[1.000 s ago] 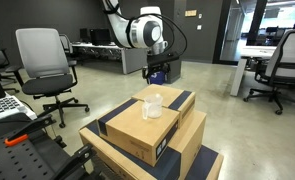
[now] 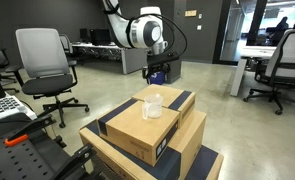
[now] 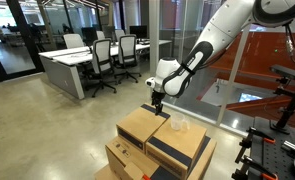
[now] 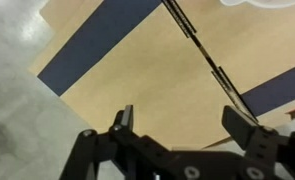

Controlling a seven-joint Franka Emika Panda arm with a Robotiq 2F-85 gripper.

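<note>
My gripper is open, and nothing shows between its fingers. In the wrist view it hangs above a tan cardboard box top [image 4: 147,75] with dark blue bands. Seen from exterior view 1, the gripper [image 2: 146,74] is over the far end of the boxes, well beyond a clear or whitish container [image 2: 152,106]. That container stands on a cardboard box [image 2: 142,131]; in exterior view 2 the container [image 3: 178,123] looks pale and see-through. Only the white rim of the container [image 4: 259,2] reaches into the top right of the wrist view.
A narrow dark gap [image 4: 209,62] parts two box tops. More cardboard boxes [image 2: 192,135] stand around and below these. Office chairs [image 2: 45,65] are off to the sides, and a dark table [image 2: 27,155] edges the front left. Open grey floor [image 3: 62,140] surrounds the stack.
</note>
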